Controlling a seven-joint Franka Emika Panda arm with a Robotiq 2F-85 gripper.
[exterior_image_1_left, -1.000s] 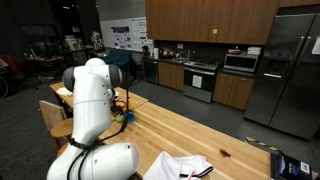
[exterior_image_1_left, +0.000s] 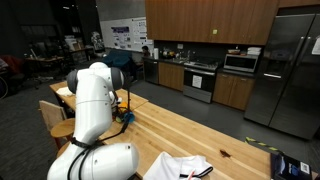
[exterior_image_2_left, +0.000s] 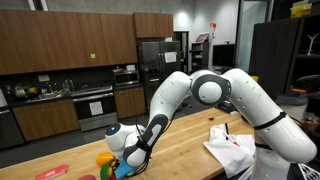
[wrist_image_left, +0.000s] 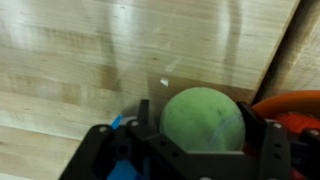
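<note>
In the wrist view a pale green, rounded object (wrist_image_left: 202, 120) sits between the two dark fingers of my gripper. The fingers stand apart on either side of it, and whether both press on it cannot be told. At the right edge of that view, an orange bowl (wrist_image_left: 290, 103) holds something red (wrist_image_left: 298, 122). A blue thing (wrist_image_left: 122, 170) shows at lower left, partly hidden by a finger. From the second exterior view, my gripper is low over the table, near an orange item (exterior_image_2_left: 103, 158) and a green one (exterior_image_2_left: 106, 172).
A white cloth or paper (exterior_image_1_left: 178, 166) lies on the near part of the table, well away from the gripper. A reddish flat item (exterior_image_2_left: 50, 172) rests at the table's left side. Much of the wooden tabletop (exterior_image_1_left: 190, 135) is bare.
The arm's end has shifted only slightly around the colored items at the table's left. The white cloth and the rest of the table look the same.
</note>
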